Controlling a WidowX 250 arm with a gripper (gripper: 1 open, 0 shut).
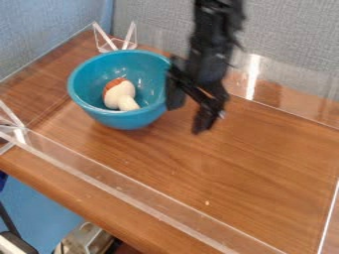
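A light blue bowl (125,116) sits at the back left of the wooden table. Inside it lies a white toy (119,96) with a red-orange part. The black gripper (192,111) is blurred by motion just right of the bowl, over its right rim or close beside it, its fingers apart with nothing visible between them.
Bare table (225,198) fills the front and right. Clear plastic strips run along its edges. A grey padded wall (298,50) stands behind. Beyond the table's left edge is a blue surface with a metal object.
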